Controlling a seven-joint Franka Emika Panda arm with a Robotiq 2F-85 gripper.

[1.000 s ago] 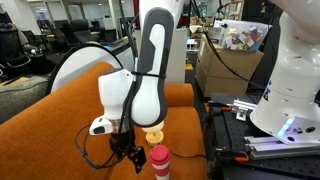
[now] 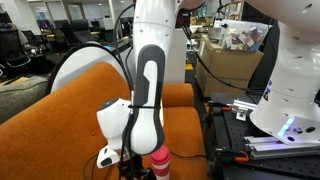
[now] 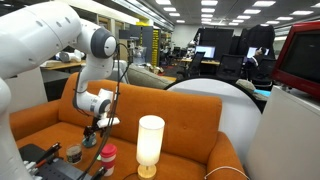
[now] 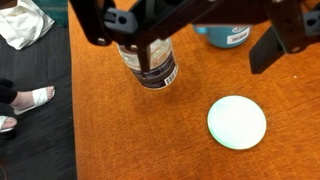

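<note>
My gripper stands open in the wrist view, its dark fingers (image 4: 282, 42) spread wide. A clear jar with a dark label (image 4: 157, 74) lies beneath the left finger in that view, partly covered by it. A blue mug (image 4: 228, 36) shows at the top between the fingers. Below them is a pale round disc (image 4: 238, 122), whose identity I cannot tell. In exterior view 1 the gripper is low over the orange seat, beside a red-and-white container (image 2: 160, 161) that the arm partly covers.
In exterior view 2 a white lamp-like object (image 3: 149, 143) stands on the orange couch (image 3: 190, 120) right of the red container (image 3: 108, 158). A tan jar (image 3: 74, 153) sits near the front. The couch's right side is clear.
In exterior view 1 the arm has come lower. It now hides the yellowish round thing seen earlier.
</note>
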